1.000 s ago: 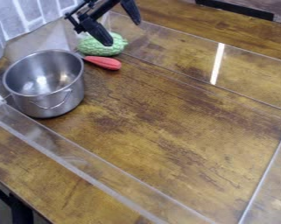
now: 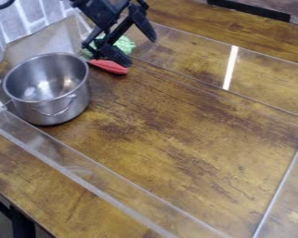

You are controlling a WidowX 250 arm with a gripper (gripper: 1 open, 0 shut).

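Observation:
My black gripper [image 2: 111, 48] reaches down from the top left, low over a red carrot-like item [image 2: 111, 67] and a pale green lettuce-like item [image 2: 123, 45], which it partly covers. Its two dark fingers are spread apart; whether anything sits between them is hard to tell. A steel pot [image 2: 47, 89] with a thin handle stands on the wooden table [image 2: 188, 130] at left, below and left of the gripper.
Clear plastic strips border the work area at the lower left, right and back. A pale, crinkled backdrop [image 2: 19, 28] is at the upper left. The middle and right of the table are empty.
The gripper has moved down toward the red item, now covering more of the green item and part of the red one. The pot has not moved.

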